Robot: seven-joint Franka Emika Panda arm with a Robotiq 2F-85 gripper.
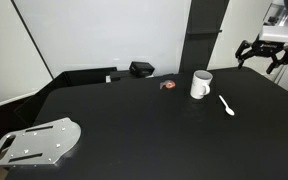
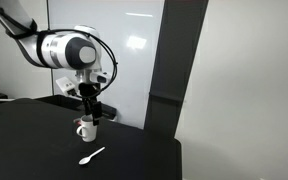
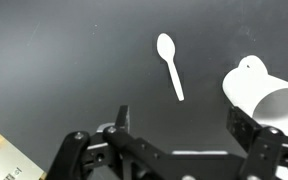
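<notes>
A white mug [image 1: 201, 85] stands upright on the dark table, its handle on the side towards the spoon. Close by lies a white plastic spoon [image 1: 227, 106], flat on the table. From above, in the wrist view, the spoon [image 3: 171, 66] lies ahead of the fingers and the mug [image 3: 269, 97] is to the right, its open top showing. My gripper [image 1: 257, 60] hangs in the air above the table at the right, with its fingers wide apart and nothing between its fingers. In exterior view 2 the arm is above and in front of the mug [image 2: 87, 128].
A small orange and grey object [image 1: 168, 85] lies left of the mug, and a small black box [image 1: 142, 69] sits at the back edge. A grey metal plate [image 1: 34, 143] occupies the left front. The table's middle is bare.
</notes>
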